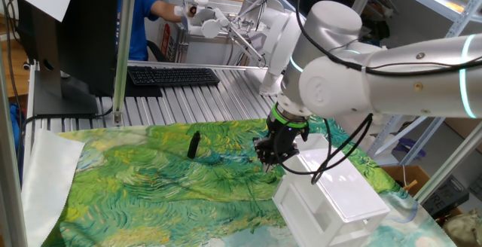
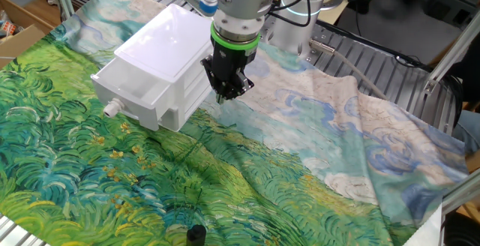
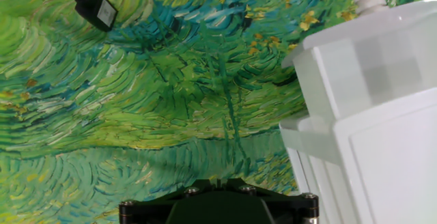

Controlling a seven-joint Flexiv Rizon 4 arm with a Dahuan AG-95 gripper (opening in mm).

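My gripper (image 2: 220,97) points down above the cloth, beside the white drawer unit (image 2: 163,47). Its dark fingers are together at the bottom edge of the wrist view, and nothing shows between them. The unit's top drawer (image 2: 129,88) is pulled out, with a white knob (image 2: 112,108) on its front; its visible inside looks empty. A small black bottle (image 1: 193,145) stands on the cloth, well apart from the gripper in exterior view 1. From the wrist, the bottle (image 3: 94,7) appears at upper left and the drawer unit (image 3: 389,149) at right.
A painted green and blue cloth (image 1: 151,194) covers the table, with open room between the bottle and the unit. Behind it are a keyboard (image 1: 173,76) and a monitor (image 1: 71,44). A white sheet (image 1: 49,179) lies at the left edge.
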